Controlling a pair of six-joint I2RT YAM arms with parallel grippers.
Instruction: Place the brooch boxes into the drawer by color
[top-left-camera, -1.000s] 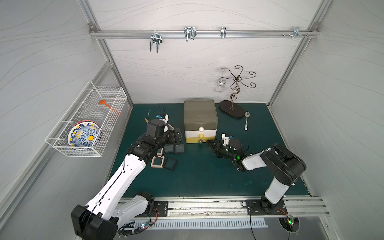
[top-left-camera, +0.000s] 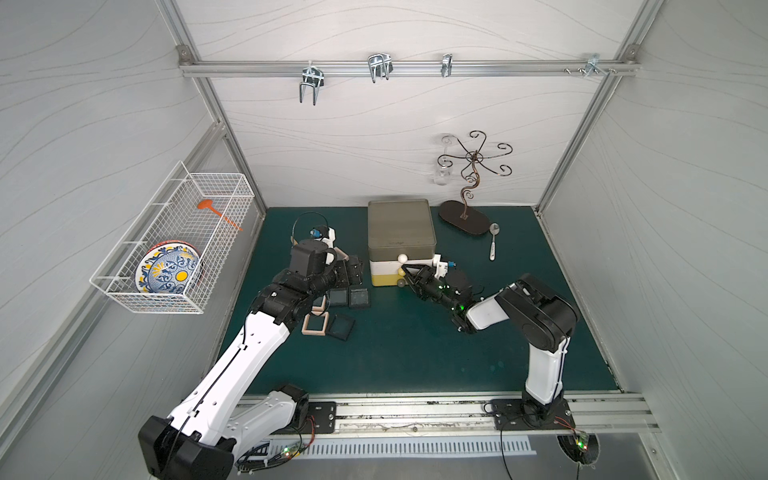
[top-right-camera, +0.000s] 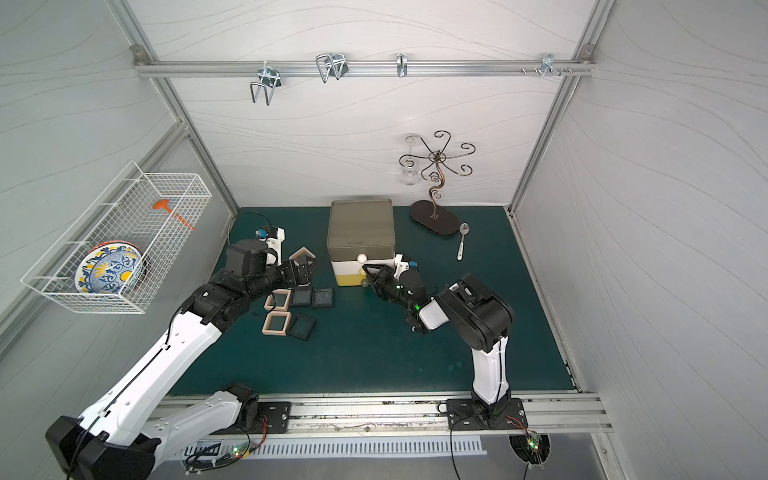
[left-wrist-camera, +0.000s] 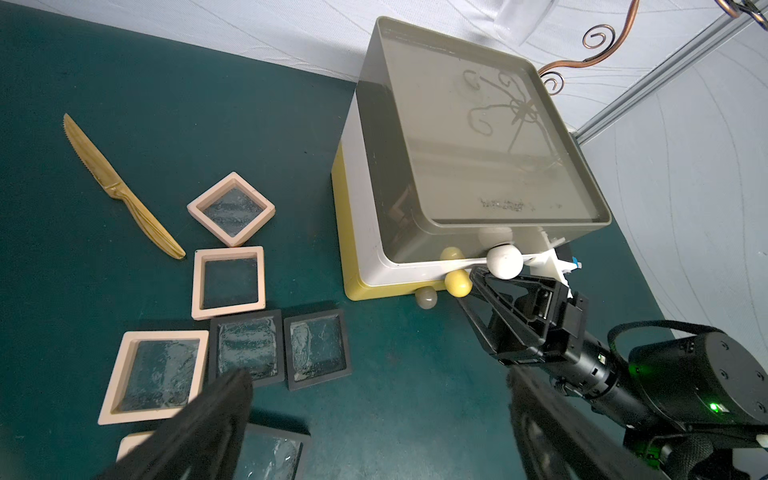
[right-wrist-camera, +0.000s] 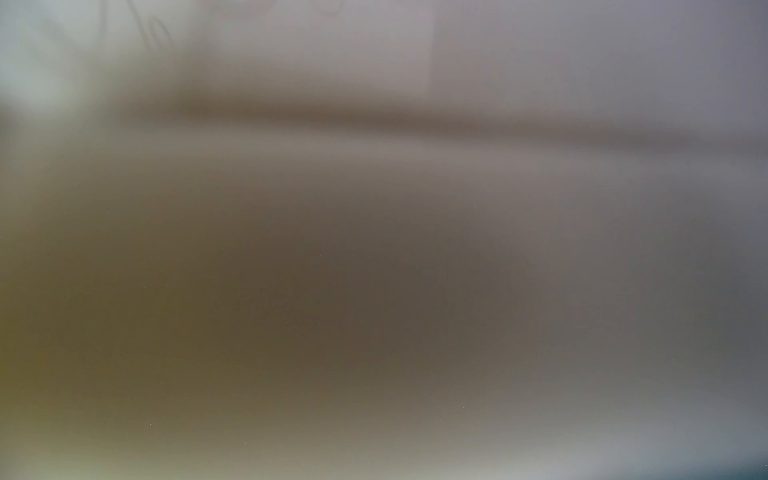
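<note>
A drawer box (top-left-camera: 400, 228) with grey, white and yellow levels carries a white knob (left-wrist-camera: 504, 261), a yellow knob (left-wrist-camera: 457, 282) and a grey knob. My right gripper is at the drawer front, its fingers around or beside the yellow knob; its wrist view is blurred. My left gripper (top-right-camera: 296, 272) is raised over the brooch boxes; in the left wrist view its blurred fingers stand apart, with nothing seen between them. The pink-framed and dark-framed brooch boxes (left-wrist-camera: 317, 349) lie on the table left of the drawer.
A gold knife (left-wrist-camera: 120, 188) lies behind the boxes. A metal stand (top-left-camera: 464, 222) and a spoon (top-left-camera: 493, 244) are at back right. A wire basket (top-left-camera: 192, 308) hangs on the left wall. The front centre of the table is clear.
My right arm has moved left and toward the back, bringing its gripper to the drawer knobs. My left arm has barely moved.
</note>
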